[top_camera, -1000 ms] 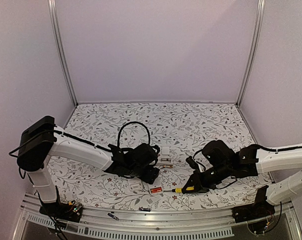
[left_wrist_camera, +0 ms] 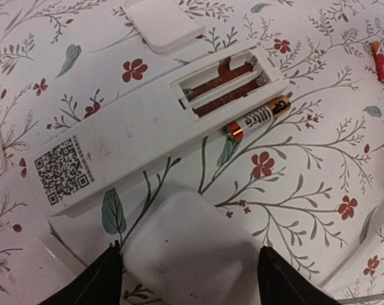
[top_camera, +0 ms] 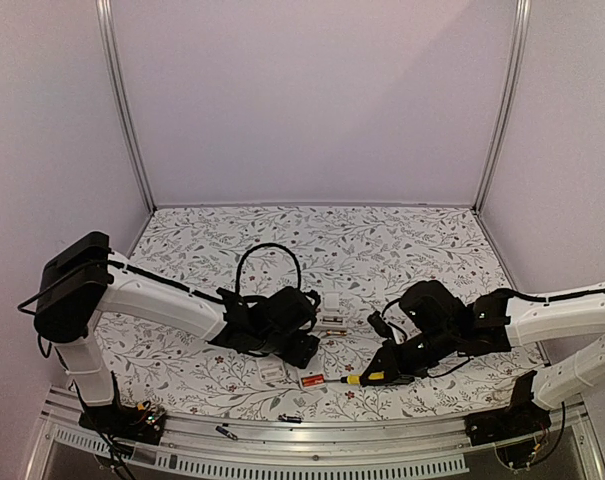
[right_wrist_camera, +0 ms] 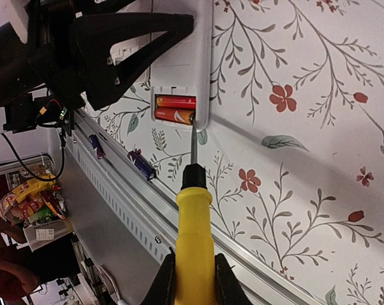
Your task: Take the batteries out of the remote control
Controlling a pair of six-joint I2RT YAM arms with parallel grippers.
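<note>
A white remote (right_wrist_camera: 183, 60) lies with its open compartment showing two red-orange batteries (right_wrist_camera: 174, 115). My left gripper is open, its fingers on either side of that remote's rounded white end in the left wrist view. In the right wrist view, my right gripper is shut on a yellow-handled screwdriver (right_wrist_camera: 193, 219). The screwdriver's thin tip is at the compartment's corner, by the end of the lower battery; whether it touches cannot be made out. A second white remote (left_wrist_camera: 128, 130) has an empty compartment, with a loose battery (left_wrist_camera: 258, 118) right beside it.
A white cover (left_wrist_camera: 163, 25) lies beyond the second remote. Close to the table's front edge are two dark batteries (right_wrist_camera: 141, 164). A small red-orange item (left_wrist_camera: 379, 61) shows at the left wrist view's right edge. The back of the table is clear.
Both arms are nearly still. The screwdriver has shifted very slightly at the remote's compartment; the batteries still lie in it.
</note>
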